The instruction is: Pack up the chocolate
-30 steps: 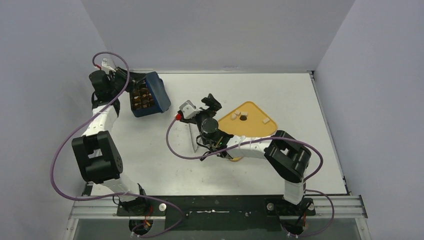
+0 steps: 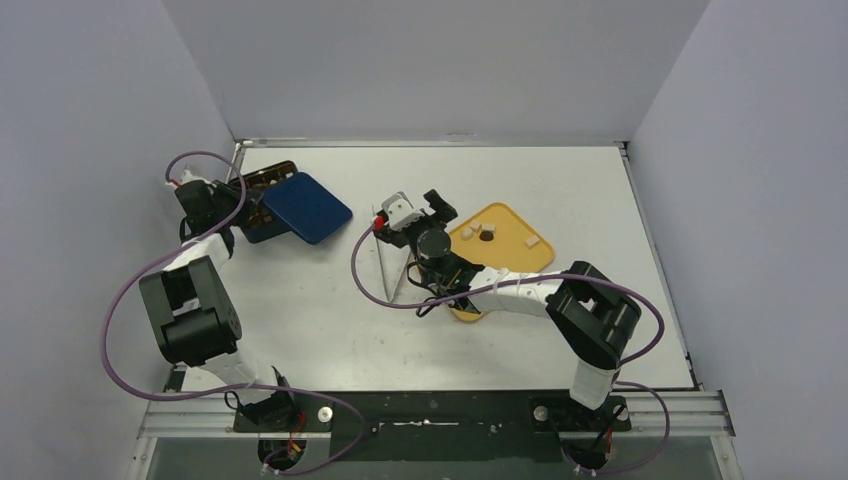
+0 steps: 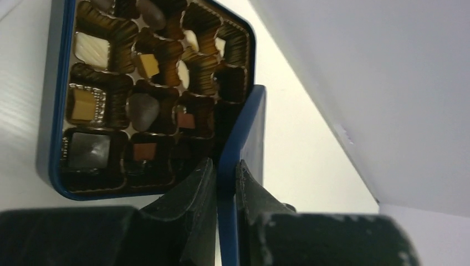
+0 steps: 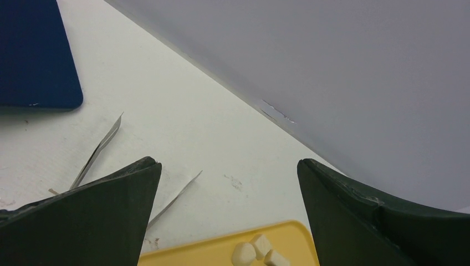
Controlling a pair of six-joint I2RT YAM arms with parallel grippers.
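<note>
A dark blue chocolate box (image 3: 54, 111) lies at the back left, its gold tray compartments holding assorted pieces. My left gripper is shut on the edge of the blue lid (image 2: 306, 208), which is tilted over the box's right side in the top view and seen edge-on in the left wrist view. My right gripper stands open above the middle of the table, with nothing between its fingers, facing the lid's corner and the yellow tray (image 4: 194, 246).
The yellow tray holds several pale pieces and a dark one. One pair of thin metal tongs (image 4: 100, 147) lies on the white table between box and tray. The back middle and front of the table are clear; walls stand close behind and at the left.
My left gripper has moved down and to the left, swinging the lid flatter. The right arm has shifted slightly rightward.
</note>
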